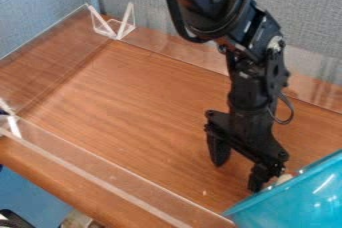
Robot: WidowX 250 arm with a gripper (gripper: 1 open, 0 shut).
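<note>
The black robot arm reaches down from the top of the view to my gripper (241, 162), low over the right part of the wooden table, open, its two dark fingers pointing down. Beside the right finger, at the lower right, lies a bright turquoise rounded object (301, 202), partly cut off by the frame. A small pale item shows between that finger and the turquoise object, too small to identify.
A clear triangular bracket (111, 24) stands at the back left. Clear edging runs along the table's sides. The middle and left of the table are clear.
</note>
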